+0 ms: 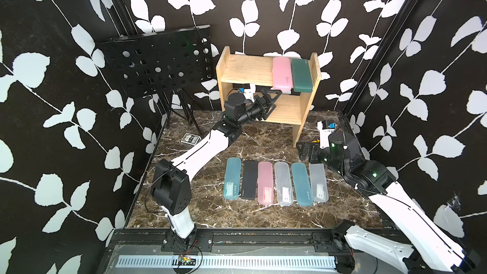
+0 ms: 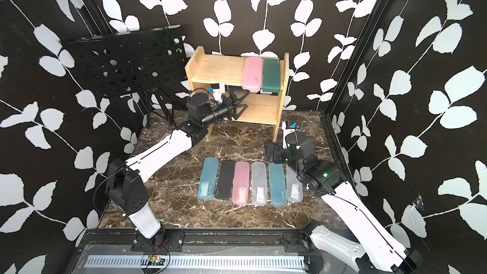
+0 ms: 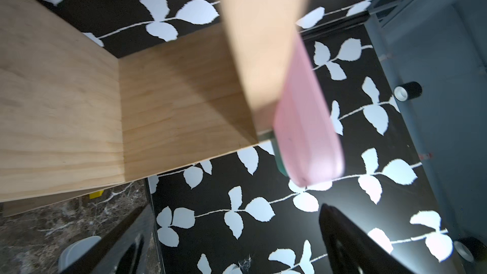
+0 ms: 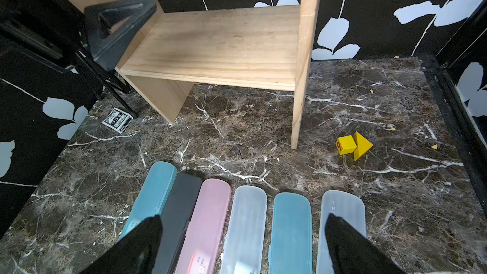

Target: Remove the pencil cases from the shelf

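On the wooden shelf's (image 1: 248, 69) top board, at its right end, a pink pencil case (image 1: 282, 73) and a dark green one (image 1: 302, 75) lie side by side. The pink case overhangs the front edge in the left wrist view. My open left gripper (image 1: 276, 98) is in front of the shelf, just below the pink case and apart from it. On the table a row of cases lies flat: teal (image 1: 232, 177), black (image 1: 249, 179), pink (image 1: 265, 181), clear (image 1: 283, 182), a second teal (image 1: 301, 182) and another clear (image 1: 318, 181). Above the row's right end hovers my open, empty right gripper (image 1: 300, 153).
The shelf's lower board (image 4: 223, 45) is bare where it shows. Yellow blocks (image 4: 353, 145) sit right of the shelf leg. A black perforated stand (image 1: 157, 61) rises at the back left. Bare tabletop lies between shelf and row.
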